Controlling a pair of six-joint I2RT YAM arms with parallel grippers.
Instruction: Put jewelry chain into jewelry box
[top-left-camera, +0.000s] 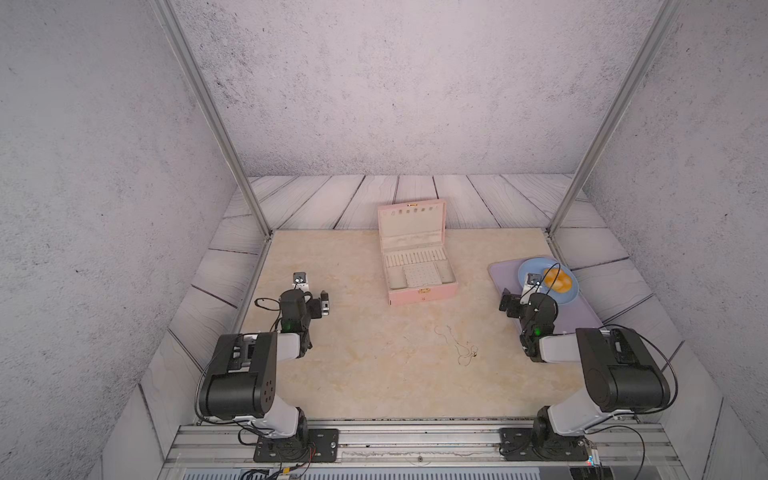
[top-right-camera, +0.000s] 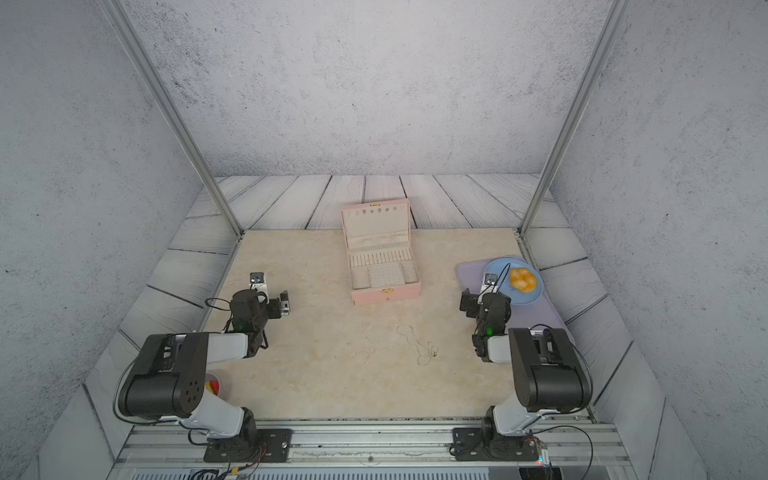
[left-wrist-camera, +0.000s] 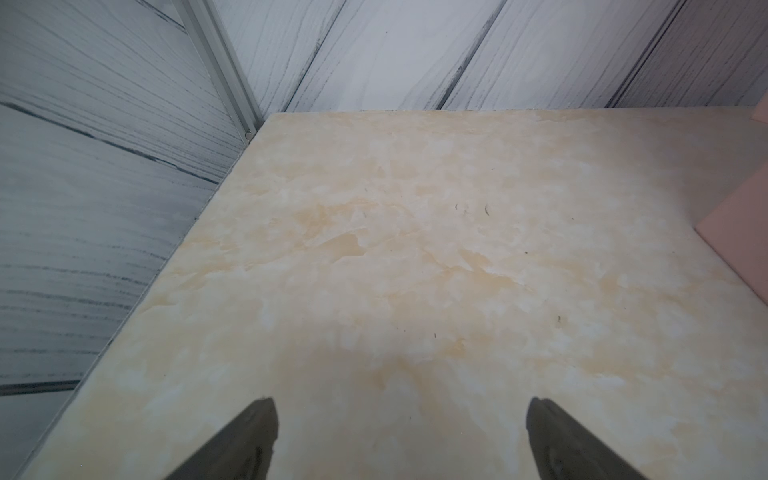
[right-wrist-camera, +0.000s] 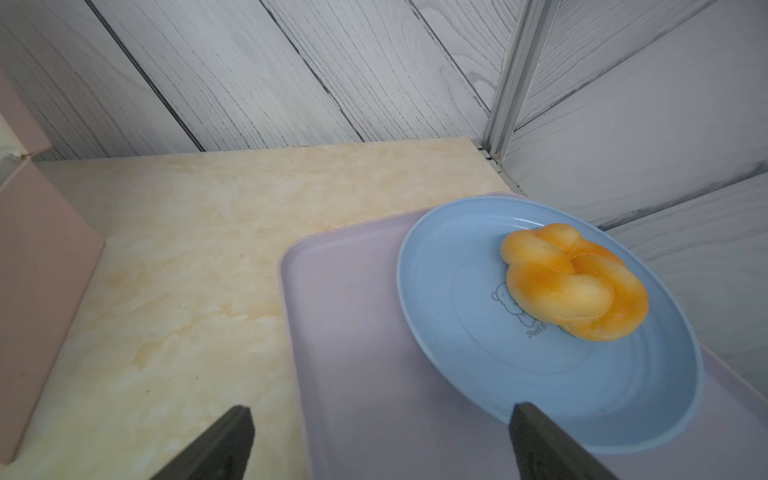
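A thin jewelry chain (top-left-camera: 465, 350) (top-right-camera: 424, 352) lies loosely on the table, in front of a pink jewelry box (top-left-camera: 424, 293) (top-right-camera: 386, 295) whose lid stands open, showing cream compartments. My left gripper (top-left-camera: 310, 302) is open over bare table to the left of the box, its fingers empty. To the box's right, my right gripper (top-left-camera: 518, 301) also stands open, above the tray's near-left area, holding nothing. Neither wrist view shows the chain.
A lilac tray (right-wrist-camera: 344, 320) on the right holds a blue plate (right-wrist-camera: 448, 320) with a braided bread (right-wrist-camera: 576, 288). A bowl (top-right-camera: 213, 384) is partly hidden by the left arm at front left. The table's middle and back left are largely clear.
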